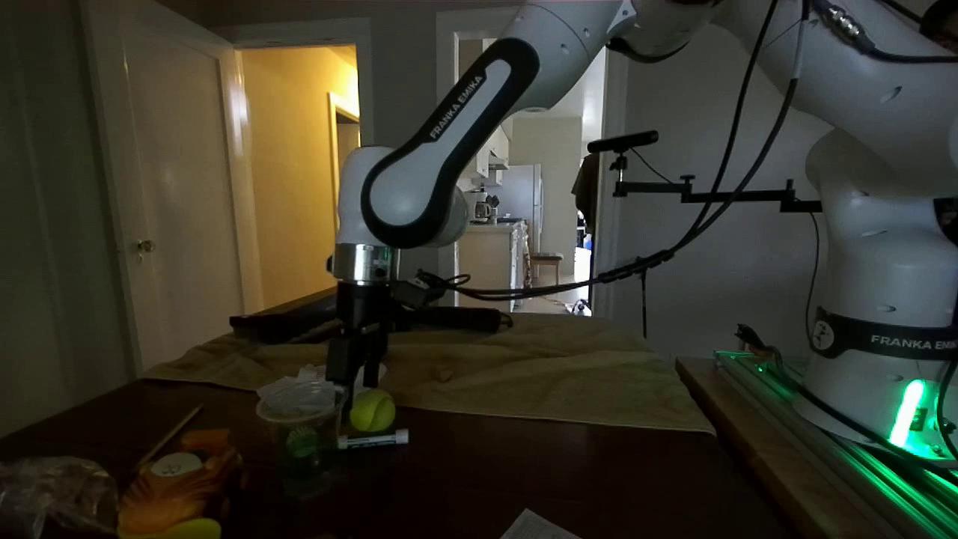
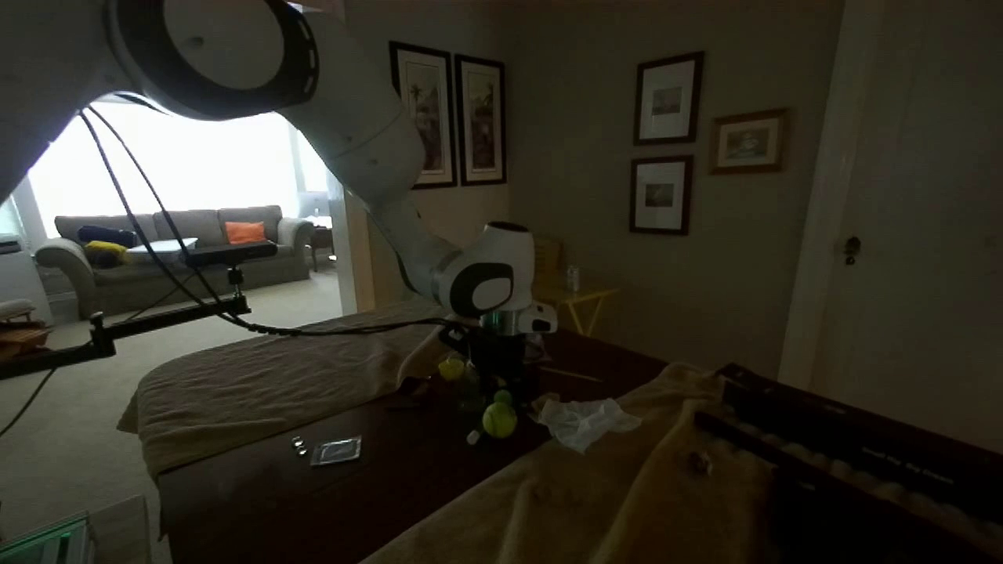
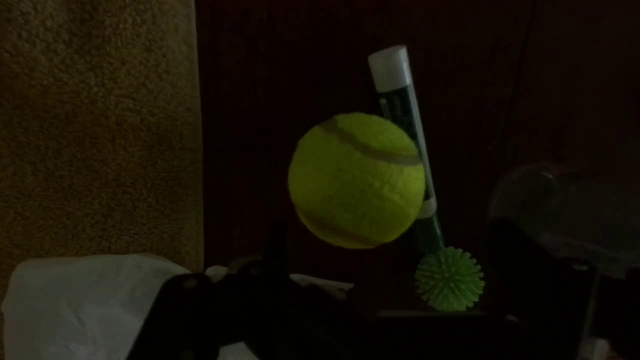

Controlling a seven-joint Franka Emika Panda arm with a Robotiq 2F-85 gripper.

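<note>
My gripper (image 1: 357, 385) points down, low over the dark table, its fingers apart. In the wrist view, a green spiky ball (image 3: 450, 279) shows between the dark fingers, with no grip on it visible. Ahead of them lies a yellow-green tennis ball (image 3: 356, 180), partly covering a tube with a white cap (image 3: 390, 69). A clear plastic cup (image 1: 296, 404) stands close beside the gripper; its faint outline shows at the right of the wrist view. Dim light hides whether a finger touches the cup.
Crumpled white paper (image 2: 584, 423) lies by the balls, partly on the tan towel (image 1: 539, 382). An orange object (image 1: 179, 485), a thin stick (image 1: 171, 437) and clear plastic wrap (image 1: 54, 489) lie at the left front. A small flat packet (image 2: 336, 450) rests on open table.
</note>
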